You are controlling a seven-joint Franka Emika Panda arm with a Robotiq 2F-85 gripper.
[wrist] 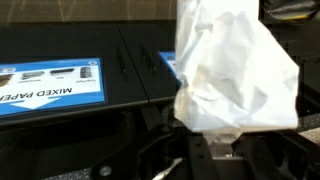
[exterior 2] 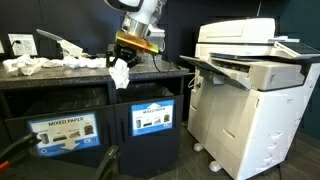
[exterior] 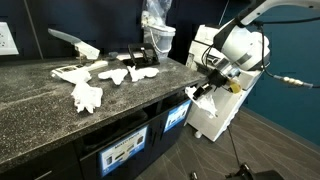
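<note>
A crumpled white paper (wrist: 235,75) fills the right part of the wrist view, with my gripper shut on it. In exterior view 2 the same paper (exterior 2: 120,73) hangs below the arm, in front of the counter edge and above the bins. Exterior view 1 has my gripper (exterior: 202,84) off the counter's right end, near the printer. Two bin fronts carry blue labels, the left one (exterior 2: 64,133) and the right one (exterior 2: 153,117), both reading MIXED PAPER. The fingertips are mostly hidden behind the paper.
More crumpled white paper (exterior: 87,97) lies on the dark speckled counter (exterior: 40,125). A large white printer (exterior 2: 247,110) stands to the right. Open grey floor (exterior: 195,155) lies in front of the cabinets.
</note>
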